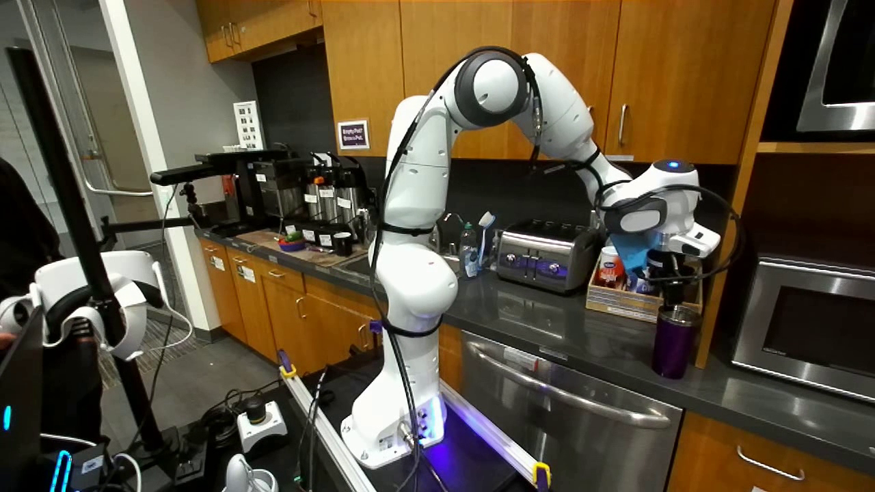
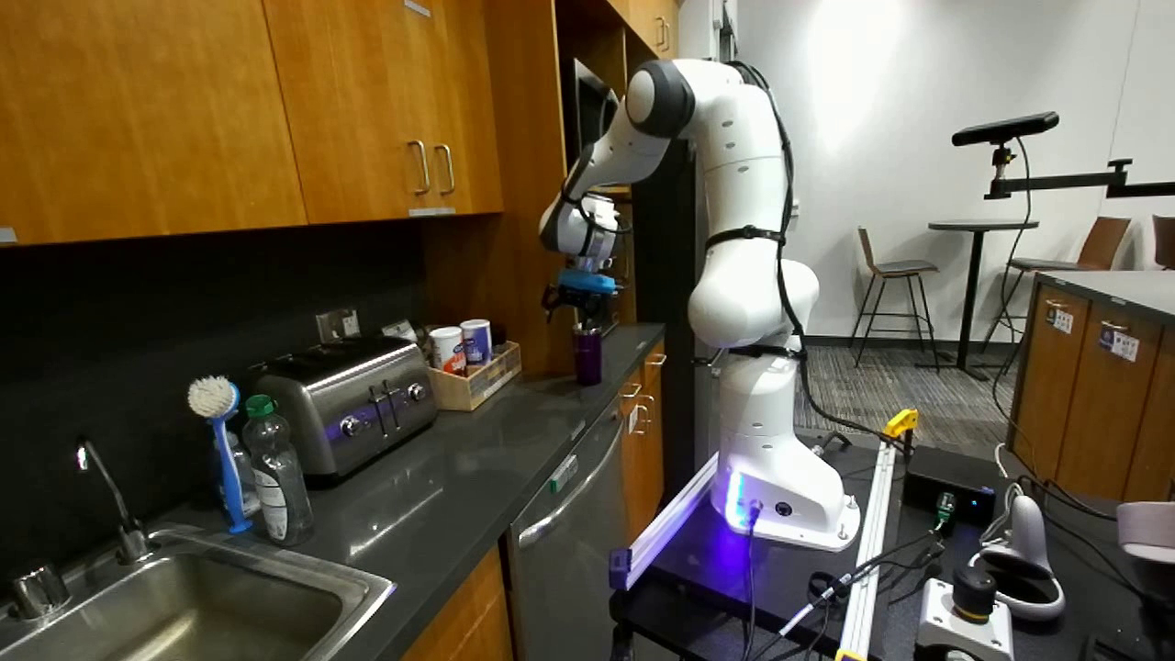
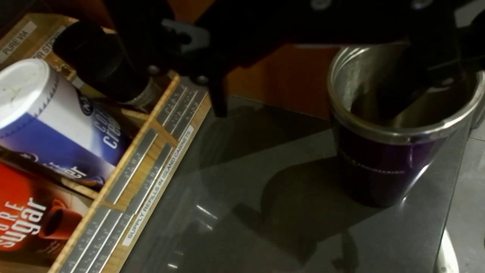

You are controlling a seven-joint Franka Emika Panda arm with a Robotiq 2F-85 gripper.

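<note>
A purple tumbler (image 3: 382, 168) with a bare metal rim stands upright on the dark counter, close to its edge. In exterior view 1 the tumbler (image 1: 677, 344) is directly below my gripper (image 1: 672, 283); exterior view 2 also shows the tumbler (image 2: 588, 356) under it. Seen from the wrist, my gripper is open, its fingers wide apart. One finger (image 3: 400, 98) reaches over the rim into the cup's mouth, while the other finger (image 3: 219, 102) is left of the cup, outside it. Whether the inner finger touches the wall cannot be told.
Left of the tumbler in the wrist view, a wooden organizer (image 3: 157, 182) holds a creamer canister (image 3: 59, 123), a red sugar container (image 3: 32, 214) and a dark-lidded jar (image 3: 102, 59). A toaster (image 1: 541, 258) and microwave (image 1: 808, 324) flank this area. Bare counter lies between organizer and tumbler.
</note>
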